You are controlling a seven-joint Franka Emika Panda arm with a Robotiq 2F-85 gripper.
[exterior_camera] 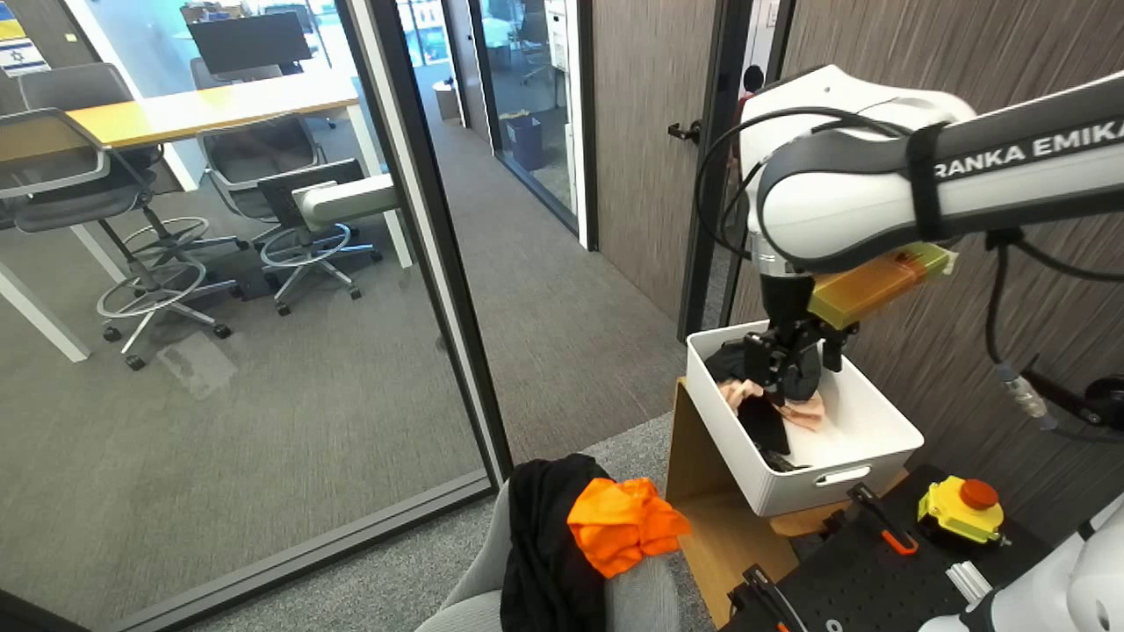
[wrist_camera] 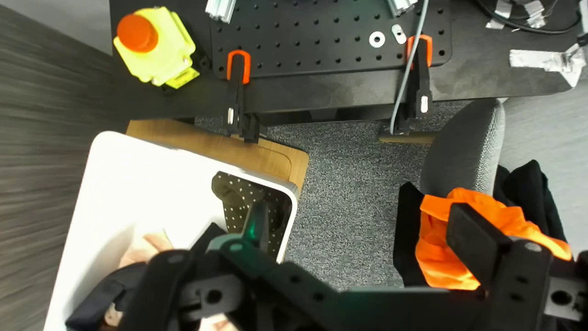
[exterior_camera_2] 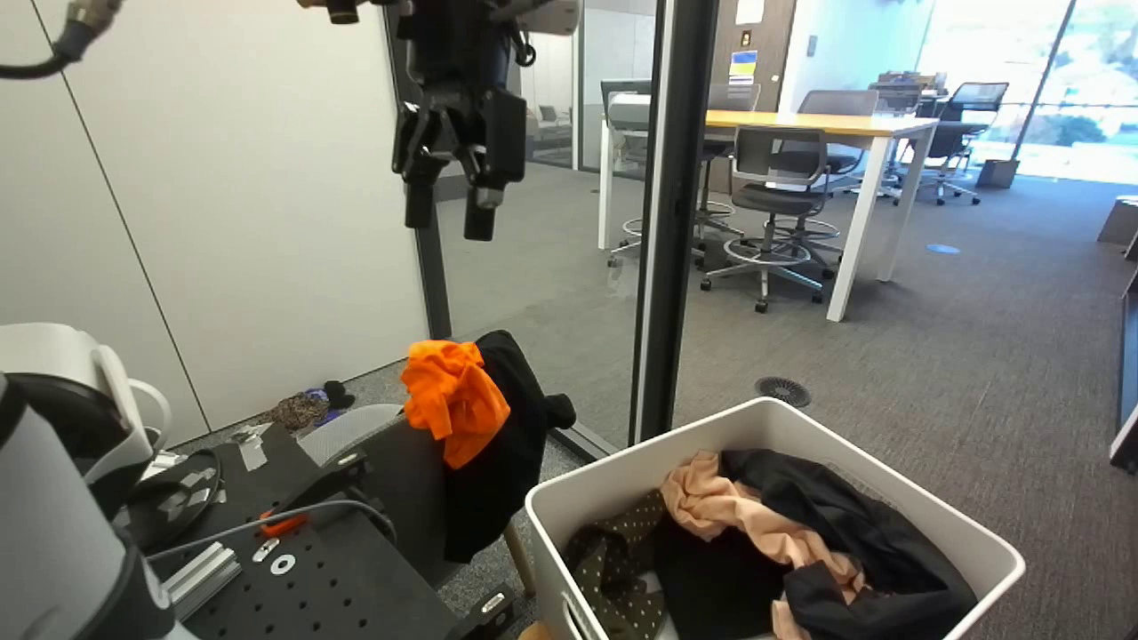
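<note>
My gripper (exterior_camera_2: 449, 215) hangs in the air, fingers pointing down and apart, with nothing between them. In the wrist view the open gripper has one of its fingers over the white bin and the other in front of the orange cloth (wrist_camera: 441, 256). That cloth (exterior_camera: 623, 523) lies crumpled on black cloth (exterior_camera: 550, 548), draped over a grey chair (exterior_camera: 469, 616). Inside the white bin (exterior_camera_2: 992, 555) are black garments (exterior_camera_2: 853, 501), a peach cloth (exterior_camera_2: 704, 501) and a dark dotted cloth (exterior_camera_2: 619, 565).
A black perforated table (wrist_camera: 325, 44) carries clamps (wrist_camera: 235, 88) and a yellow box with a red button (wrist_camera: 157, 47). The bin rests on a wooden stand (exterior_camera: 701, 463). Carpet (wrist_camera: 353, 182) shows between bin and chair; a glass wall stands beyond the chair.
</note>
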